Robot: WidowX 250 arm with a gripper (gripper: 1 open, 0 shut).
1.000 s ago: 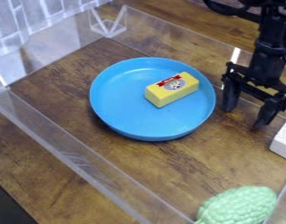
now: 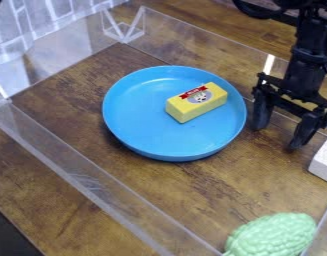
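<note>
My black gripper (image 2: pixel 289 113) is low over the wooden table at the right, open, its two dark fingers spread just right of a blue plate (image 2: pixel 139 110). A yellow box (image 2: pixel 193 106) with a red and white label rests on that plate. Nothing lies under the gripper.
A white object (image 2: pixel 317 164) is cut off at the right edge, below the gripper. A pale green textured item (image 2: pixel 270 236) lies at the bottom right. Clear plastic walls border the workspace. Bare wood (image 2: pixel 59 90) shows left of the plate and below it.
</note>
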